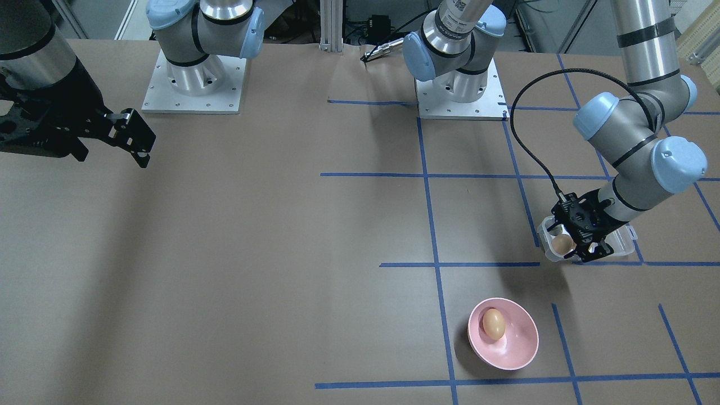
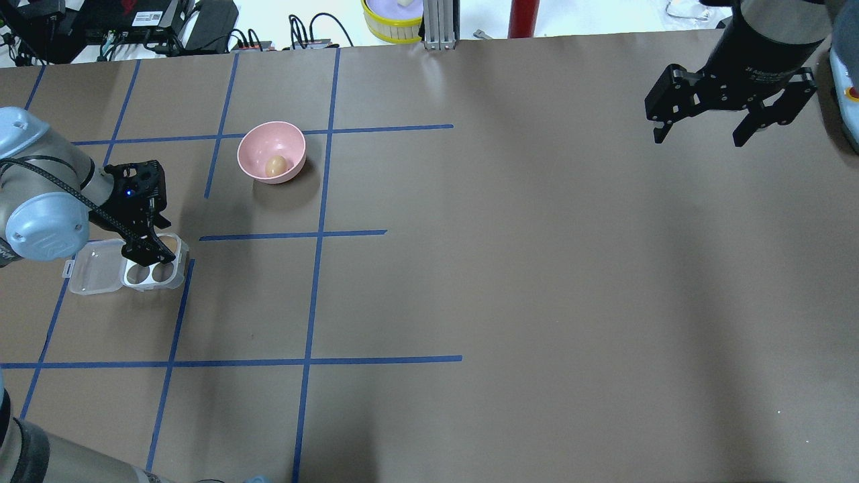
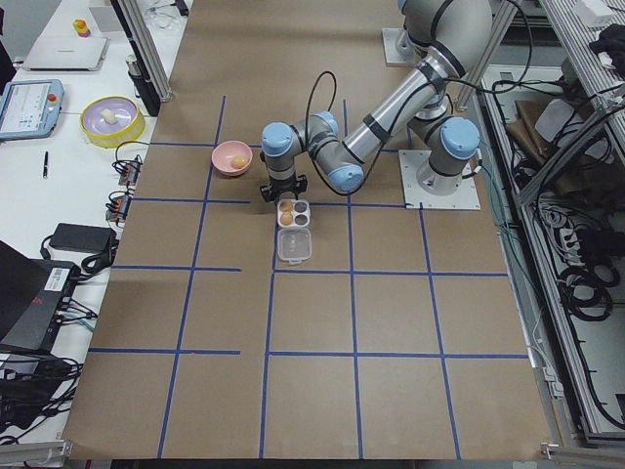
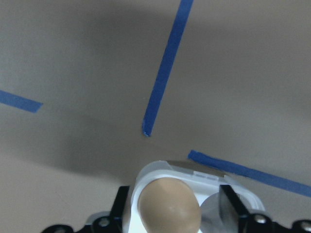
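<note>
The clear egg carton point(image 2: 161, 278) stands on the taped table, its lid point(image 2: 96, 265) opened flat, with brown eggs and empty cups inside. My gripper point(image 1: 567, 244) is right over the carton, its tips low around the cups. In the wrist view an egg point(image 4: 169, 204) sits in the carton between the black fingers, which stand apart at the bottom edge; whether they touch it is not clear. A pink bowl point(image 1: 513, 344) holds one egg point(image 1: 494, 324), nearer the front camera.
Another arm's black gripper point(image 2: 729, 96) hangs over the table away from the carton. The two arms' bases are at the table's edge. The table between is clear.
</note>
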